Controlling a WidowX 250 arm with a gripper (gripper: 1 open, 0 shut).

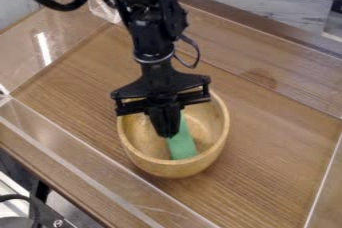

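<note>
My black gripper (166, 120) reaches down from the top into a tan oval bowl (214, 152) at the middle of the view. Its fingertips are inside the bowl, over the upper end of a green object (183, 146) lying there. The fingers look close together; whether anything is between them is hard to see, as the gripper's body hides part of the bowl and the green object.
The wooden table (267, 102) is clear to the right and left of the bowl. A white panelled wall stands at the back right. Cables lie at the lower left edge, and some white items sit at the upper left.
</note>
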